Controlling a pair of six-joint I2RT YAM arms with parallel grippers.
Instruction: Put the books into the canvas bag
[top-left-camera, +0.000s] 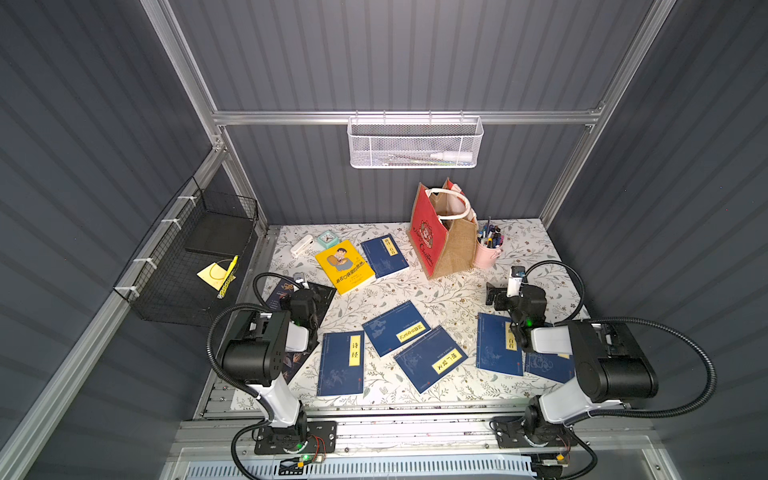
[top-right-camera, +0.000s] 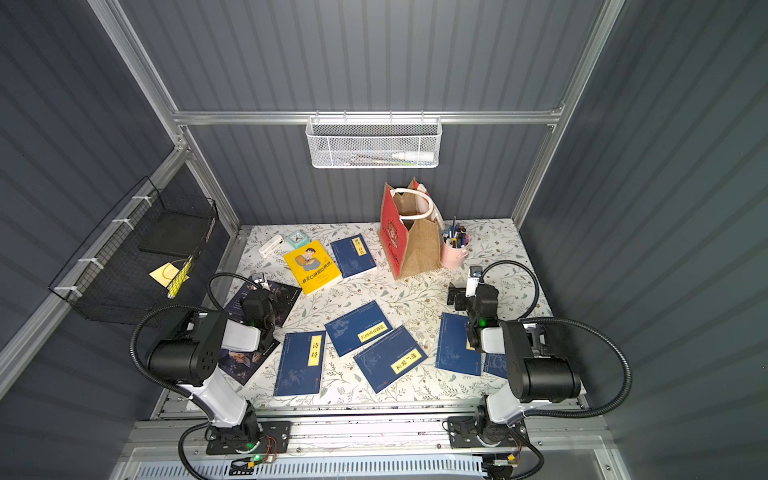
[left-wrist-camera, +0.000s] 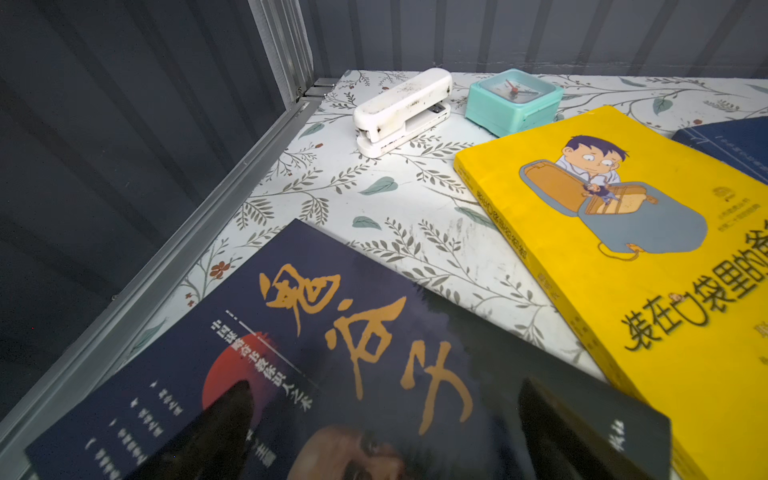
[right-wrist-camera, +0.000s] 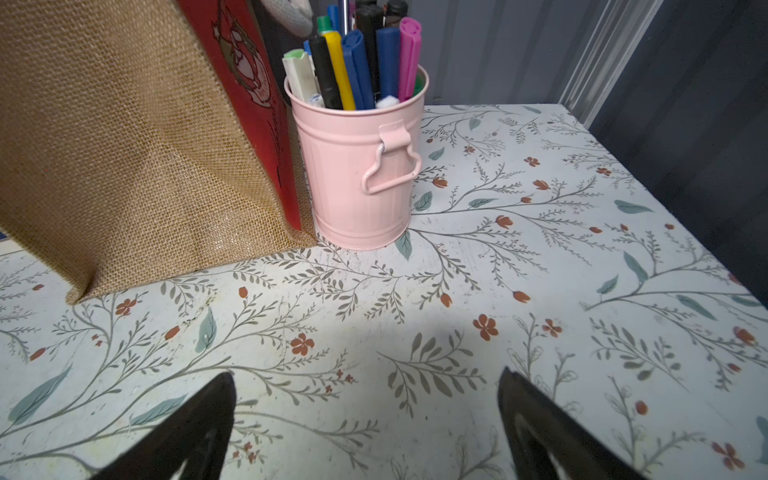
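The red and tan canvas bag (top-left-camera: 454, 249) stands upright at the back, its white handle raised. Several blue books lie flat, among them one at front left (top-left-camera: 341, 364), one in the middle (top-left-camera: 396, 328) and one near the right arm (top-left-camera: 496, 344). A yellow book (left-wrist-camera: 640, 216) and another blue book (top-left-camera: 385, 256) rest left of the bag. Over a dark book (left-wrist-camera: 312, 352), my left gripper is open with nothing held. My right gripper is open too, above bare tabletop in front of the bag.
Beside the bag stands a pink pen bucket (right-wrist-camera: 356, 168). A white stapler (left-wrist-camera: 404, 112) and a turquoise clock (left-wrist-camera: 513, 102) occupy the back left corner. A black wire basket (top-left-camera: 192, 264) hangs at left, a white mesh basket (top-left-camera: 416, 144) on the back wall.
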